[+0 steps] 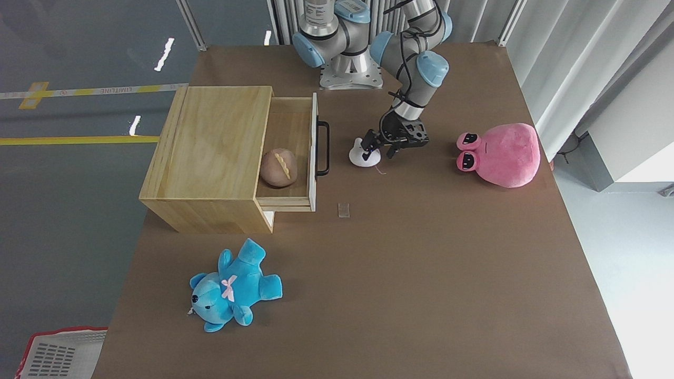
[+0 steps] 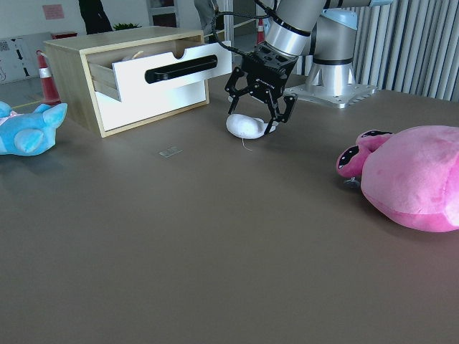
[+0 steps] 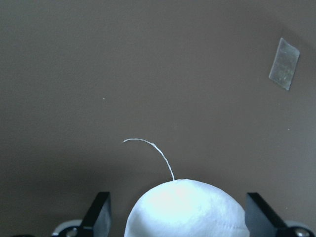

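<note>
A small white plush object (image 1: 363, 158) with a thin pale string lies on the brown table, right of the drawer unit. My gripper (image 1: 380, 146) is low over it. In the wrist view the two black fingers stand apart, one on each side of the white object (image 3: 185, 212), the right one touching or very near it. In the left view the gripper (image 2: 259, 115) straddles the white object (image 2: 244, 127), open.
The wooden drawer unit (image 1: 202, 142) has its drawer out, holding a brown bread-like ball (image 1: 278, 167). A blue bear (image 1: 234, 290) lies at the front left, a pink plush (image 1: 505, 158) to the right. The table's middle front is clear.
</note>
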